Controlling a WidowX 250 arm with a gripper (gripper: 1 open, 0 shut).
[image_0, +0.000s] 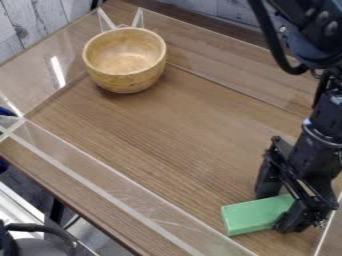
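Observation:
A black robot gripper (297, 195) reaches down at the lower right over a green rectangular block (249, 215) lying on the wooden table. Its fingers overlap the block's right end; whether they touch it is hard to make out.
A round wooden bowl (123, 80) sits at the upper left of the table (160, 150). The middle of the tabletop is clear. Clear strips run along the left and front edges, with dark equipment beyond at the lower left.

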